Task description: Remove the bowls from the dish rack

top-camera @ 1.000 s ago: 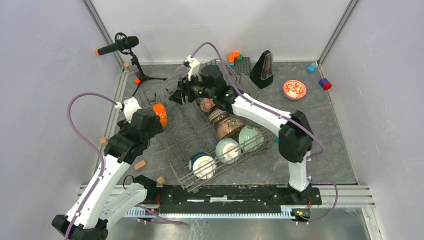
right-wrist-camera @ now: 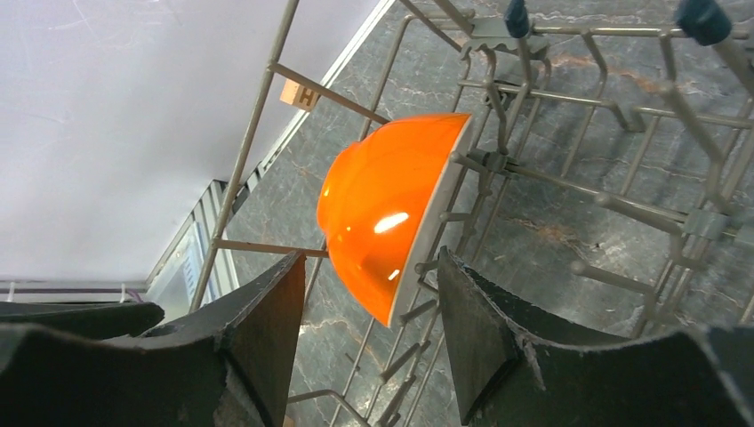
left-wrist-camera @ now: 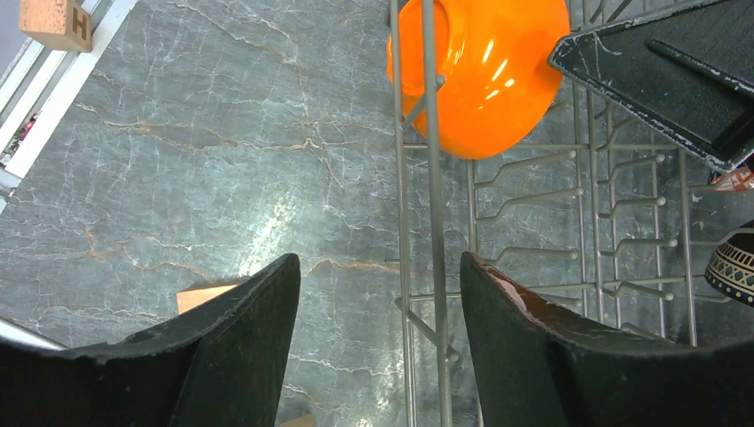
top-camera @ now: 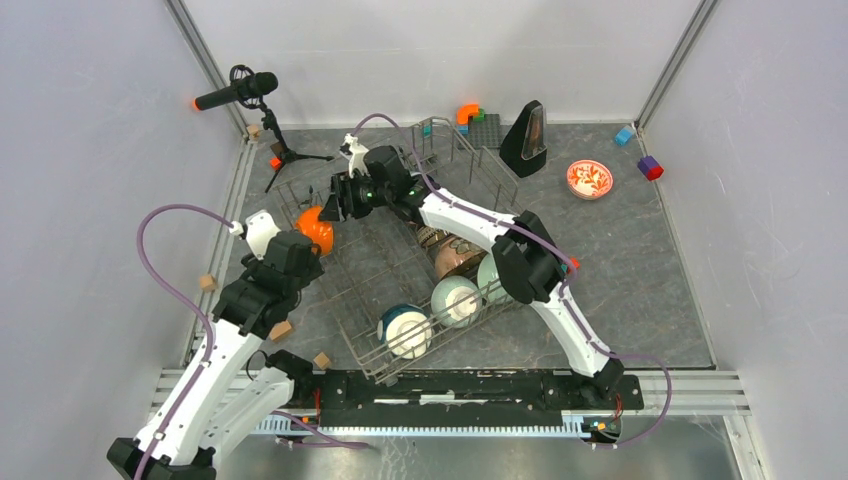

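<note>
The orange bowl [top-camera: 316, 230] leans on its side at the left end of the wire dish rack [top-camera: 353, 290]. In the right wrist view the orange bowl [right-wrist-camera: 387, 200] lies ahead of my right gripper, whose fingers stand apart with the bowl's lower edge showing between them. From the left wrist, the orange bowl [left-wrist-camera: 498, 76] shows beyond the rack's edge bar. My left gripper is open beside that edge, only floor and rack wire showing between its fingers. Farther right in the rack are a blue-white bowl [top-camera: 405, 330], a pale green bowl [top-camera: 457, 302] and a brown bowl [top-camera: 457, 257].
A red-patterned bowl [top-camera: 589, 179] sits on the floor at the right, with clear floor around it. Behind the rack stands a black grater-like object [top-camera: 524, 140]. A microphone stand [top-camera: 284, 150] is at the back left. Wooden blocks [top-camera: 281, 331] lie left of the rack.
My right arm has swung left, bringing its gripper closer to the orange bowl. The left arm has shifted slightly. The orange bowl appears turned a little, with more of its outside visible.
</note>
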